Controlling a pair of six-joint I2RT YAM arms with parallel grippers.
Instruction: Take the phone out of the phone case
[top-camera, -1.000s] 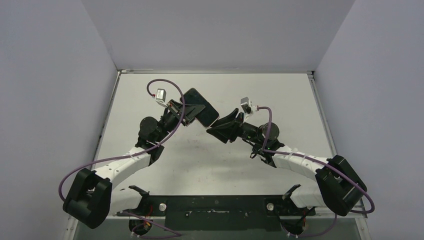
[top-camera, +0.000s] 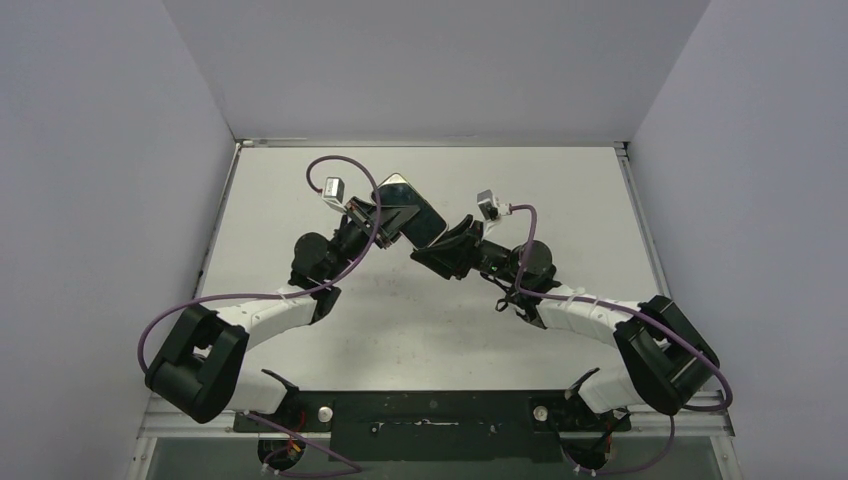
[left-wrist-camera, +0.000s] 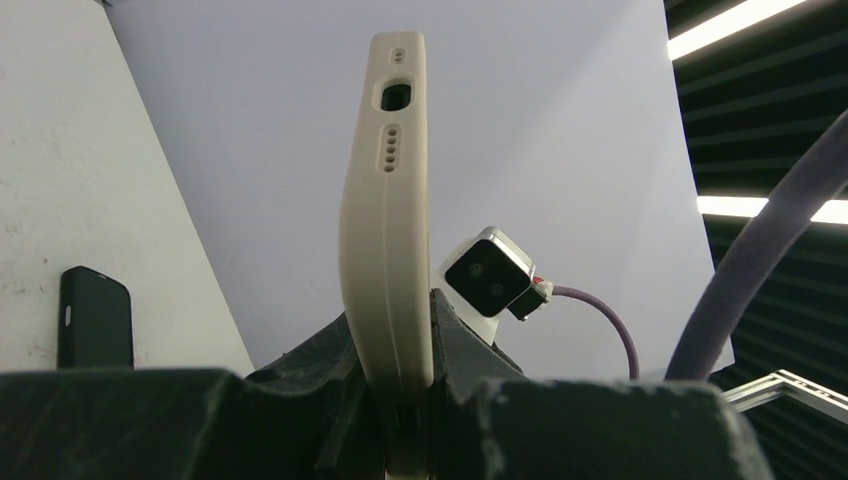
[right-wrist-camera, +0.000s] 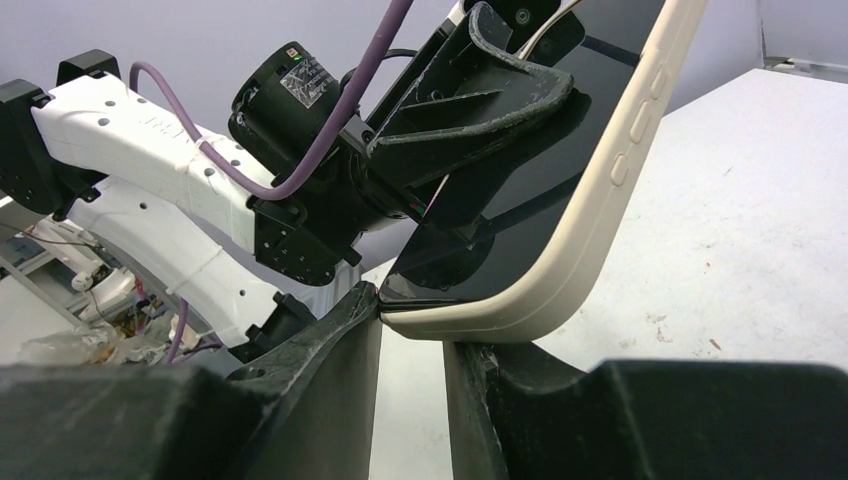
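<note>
The phone (right-wrist-camera: 540, 195), screen dark and glossy, sits inside a cream case (right-wrist-camera: 590, 215), tilted and held above the table. My left gripper (top-camera: 400, 216) is shut on the cased phone, one dark finger (right-wrist-camera: 480, 120) across the screen. The left wrist view shows the case (left-wrist-camera: 385, 240) edge-on, with its port cutout and speaker holes. At the lower corner, my right gripper is part open. One fingertip (right-wrist-camera: 362, 298) is at the screen-side edge by the case lip; the other is by the case's back. Whether they touch is hard to tell.
Bare white table (top-camera: 340, 350) surrounds the arms, with grey walls on three sides. A dark rounded block (left-wrist-camera: 95, 318) shows at the left of the left wrist view; I cannot tell what it is. A purple cable (right-wrist-camera: 330, 130) runs along the left arm.
My left gripper and the cased phone have shifted slightly right, closer in among the right fingers. My right arm has moved slightly left.
</note>
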